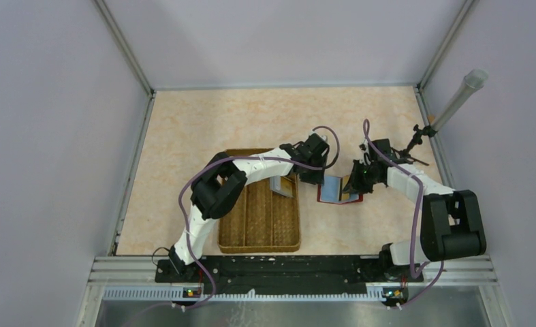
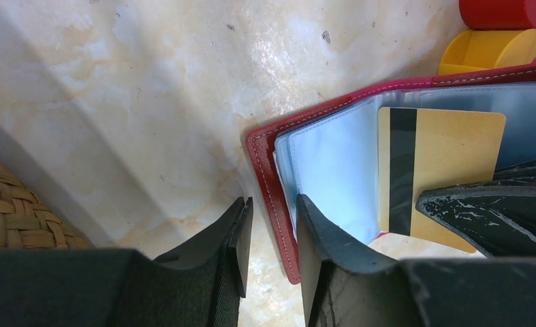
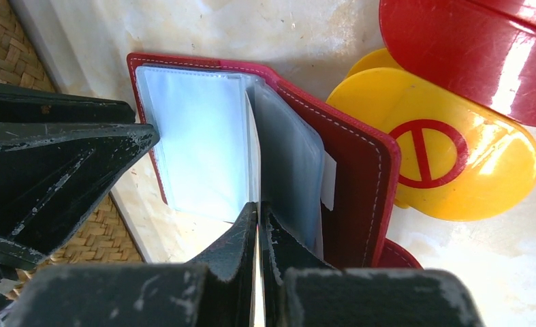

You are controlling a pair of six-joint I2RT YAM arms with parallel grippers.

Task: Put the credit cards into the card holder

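The card holder (image 1: 330, 189) lies unfolded on the table, with a red stitched cover (image 2: 272, 197) and clear bluish sleeves (image 2: 340, 170). My right gripper is shut on a gold card (image 2: 455, 143) with a dark stripe. In the right wrist view this card stands edge-on between the fingertips, over the sleeves; in the left wrist view its face shows. How far it sits inside a sleeve I cannot tell. At the holder's left edge, my left gripper is part open, one fingertip against the sleeve edge, the other outside the cover.
A woven divided basket (image 1: 259, 248) stands left of the holder, with cards (image 1: 282, 187) in its right compartment. Beyond the holder's far edge are a yellow piece (image 3: 449, 157) and a red object (image 3: 483, 54). Bare table lies in front of the holder.
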